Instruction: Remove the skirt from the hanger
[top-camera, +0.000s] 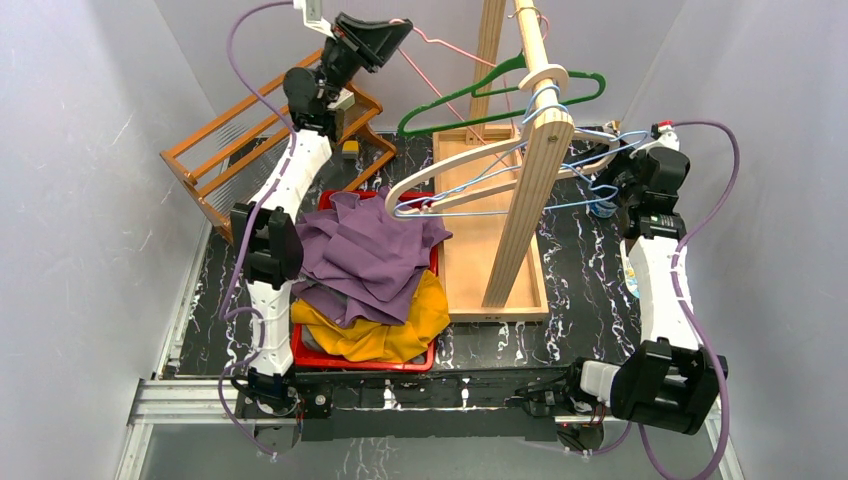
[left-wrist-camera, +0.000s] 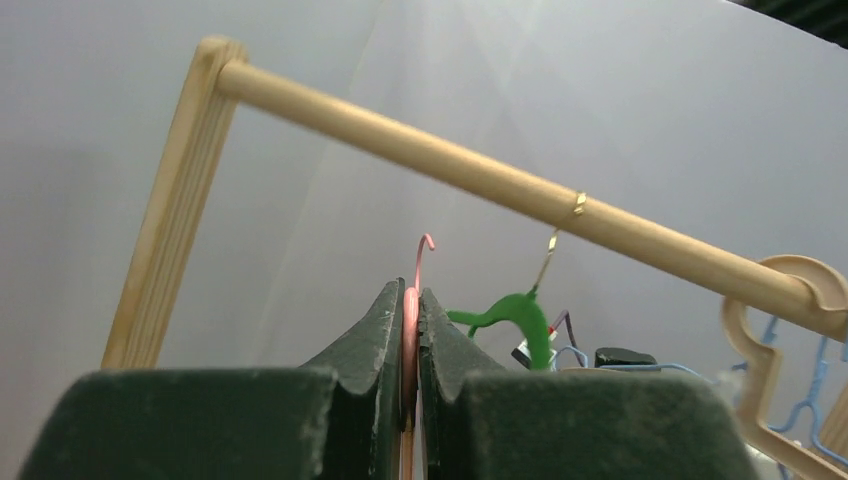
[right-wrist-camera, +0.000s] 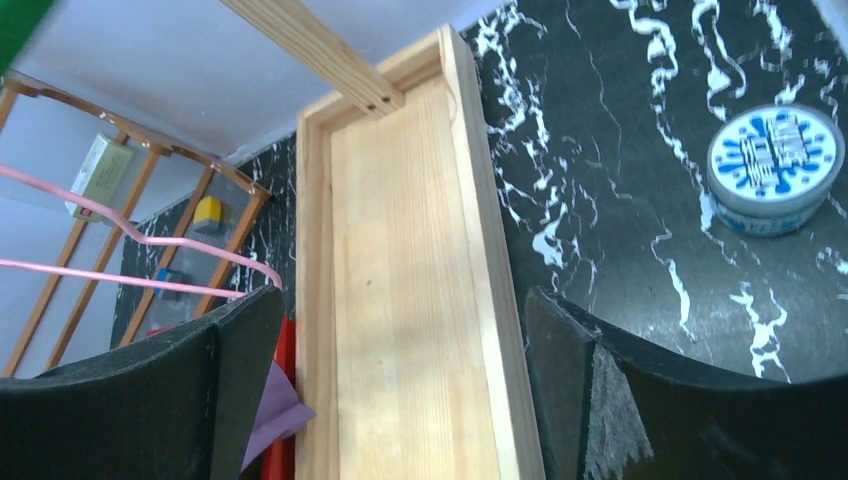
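Note:
Up at the back left, my left gripper (top-camera: 392, 40) is shut on a pink wire hanger (left-wrist-camera: 410, 340), whose hook rises between the fingers, below the rod. The hanger (right-wrist-camera: 180, 243) carries no cloth that I can see. My right gripper (top-camera: 610, 170) is open at the right of the rack, up at the height of the hangers. A purple cloth (top-camera: 370, 260) and a yellow cloth (top-camera: 375, 335) lie in the red bin (top-camera: 360, 365) at bottom left.
The wooden rod (left-wrist-camera: 400, 150) holds a green hanger (left-wrist-camera: 525, 315), blue wire hangers and wooden hangers. An orange rack (top-camera: 200, 160) stands at back left. A round tin (right-wrist-camera: 772, 170) sits on the marble top beside the base under the rod.

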